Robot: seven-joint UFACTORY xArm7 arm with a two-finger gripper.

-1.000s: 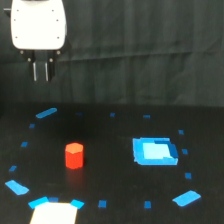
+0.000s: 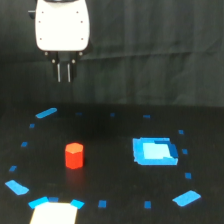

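Note:
A small red block (image 2: 74, 155) with a hexagonal outline rests on the dark table, left of centre. My gripper (image 2: 64, 78) hangs high at the upper left, well above the table and apart from the block. Its two thin fingers point downward with a gap between them, and nothing is in that gap. Toward the right lies a blue square (image 2: 138, 151) with a white middle (image 2: 157, 151).
Small blue marks dot the dark table, with larger blue strips (image 2: 186, 198) near its corners. A pale patch (image 2: 54, 213) lies at the front left edge. Between the red block and the blue square the table is clear.
My gripper has moved to the right, by about twice the gap between its fingers. The red block and the blue square have stayed in place.

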